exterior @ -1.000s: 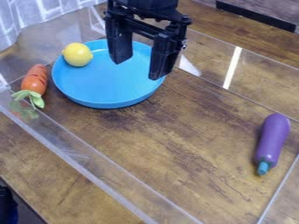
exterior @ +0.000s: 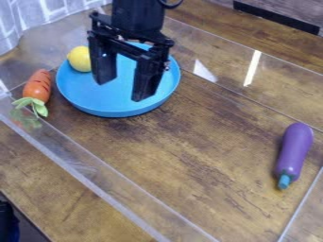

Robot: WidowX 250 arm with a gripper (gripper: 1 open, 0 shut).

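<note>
The black gripper (exterior: 127,72) hangs over the blue bowl (exterior: 104,97), its two fingers spread apart, with nothing seen between them. Its body hides much of the bowl's interior. A yellow object (exterior: 78,59), perhaps a lemon, shows at the bowl's back left rim. An orange carrot (exterior: 38,85) with a green top lies just left of the bowl. Far to the right, a purple eggplant-like object (exterior: 294,148) lies on the wooden surface.
The middle and front of the wooden tabletop (exterior: 177,170) are bare. A transparent strip runs along the left and lower left of the surface.
The gripper has moved leftward and somewhat down over the blue bowl since about a second ago. The carrot, yellow object and purple object have not visibly moved.
</note>
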